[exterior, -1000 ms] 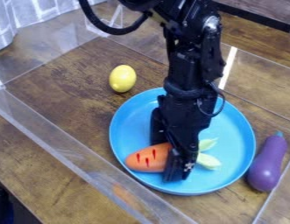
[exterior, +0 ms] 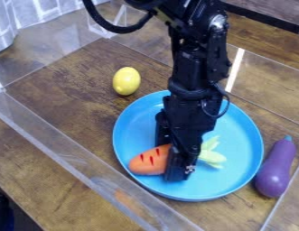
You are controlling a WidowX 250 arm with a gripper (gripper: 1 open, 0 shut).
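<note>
My black gripper (exterior: 174, 153) is down inside the blue plate (exterior: 236, 135), shut on an orange toy carrot (exterior: 148, 161) with dark stripes. The carrot lies low in the left part of the plate, partly hidden by the fingers. The carrot's pale yellow-green leafy top shows just right of the fingers, partly covered by them.
A yellow lemon-like toy (exterior: 126, 81) sits on the wooden table (exterior: 61, 90) behind the plate to the left. A purple eggplant (exterior: 275, 171) lies right of the plate. A clear plastic edge runs diagonally along the lower left.
My gripper has shifted slightly within the plate, and the pale yellow-green leafy top shows a little differently beside it. The carrot has moved very little.
</note>
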